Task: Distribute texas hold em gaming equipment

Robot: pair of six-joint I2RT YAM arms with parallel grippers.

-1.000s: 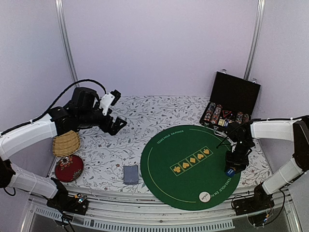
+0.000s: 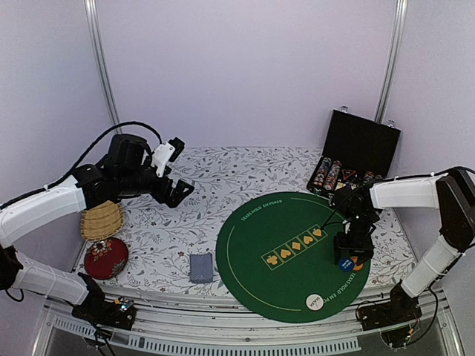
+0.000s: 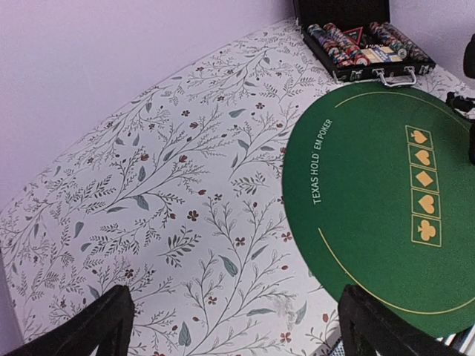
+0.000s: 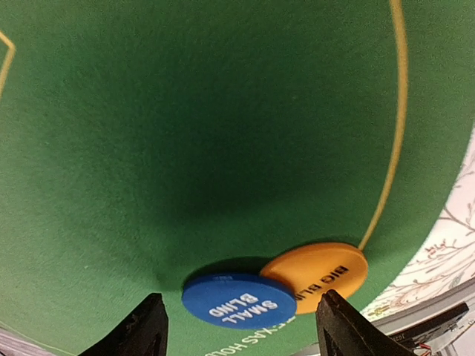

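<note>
On the right side of the green poker mat [image 2: 260, 222] lie a blue small blind disc [image 4: 239, 301] and an orange big blind disc [image 4: 326, 273], edges touching, the blue one seeming to overlap the orange. My right gripper is open over them, its fingers apart on either side of the blue disc. A white dealer disc [image 2: 315, 302] rests near the mat's front edge. The left gripper [image 2: 179, 194] hangs open and empty over the bare floral tablecloth [image 3: 200, 222], left of the mat.
The open black chip case [image 2: 360, 144] stands at the back right, holding chip rows. A deck of cards [image 2: 201, 268] lies left of the mat. At far left are a red round item [image 2: 106, 257] and a woven basket [image 2: 102, 221]. The back-left cloth is clear.
My right gripper has shifted slightly left, still above the discs. The blue disc, earlier at the gripper and partly covering the orange one, lies slightly farther left. The left arm has stayed still.
</note>
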